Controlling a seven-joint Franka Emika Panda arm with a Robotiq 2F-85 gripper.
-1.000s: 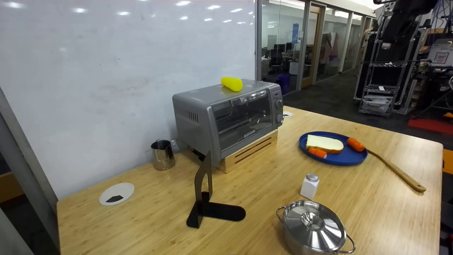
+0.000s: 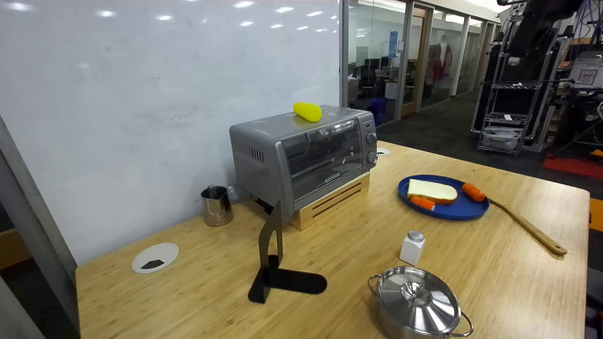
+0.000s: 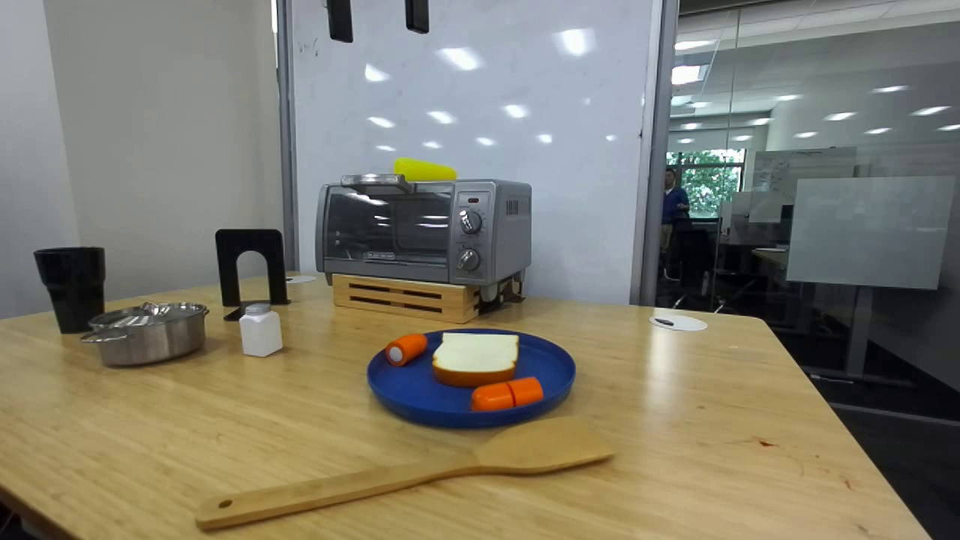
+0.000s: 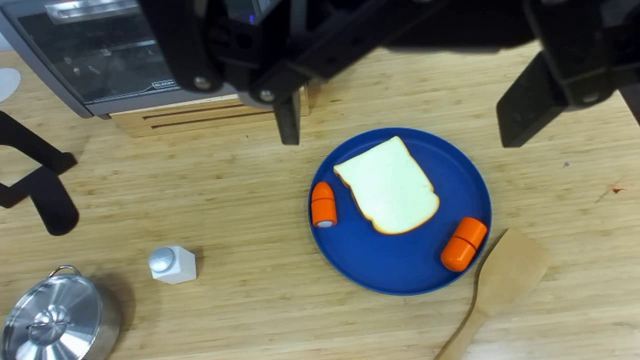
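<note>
My gripper stands open above the table, its two dark fingers far apart with nothing between them. Their tips also show at the top edge of exterior view 2. Below, in the wrist view, lies a blue plate carrying a slice of bread. Orange carrot pieces sit on either side of the bread: one piece at the plate's left and another at its lower right. A wooden spatula rests on the table beside the plate. On top of the grey toaster oven lies a yellow object.
A white shaker and a lidded steel pot stand left of the plate. Nearer the wall are a black bookend-like stand and a metal pitcher. A black cup is behind the pot. Table right of the plate is mostly bare.
The yellow object on the oven appears shifted very slightly to the left. Everything else on the table looks unmoved.
</note>
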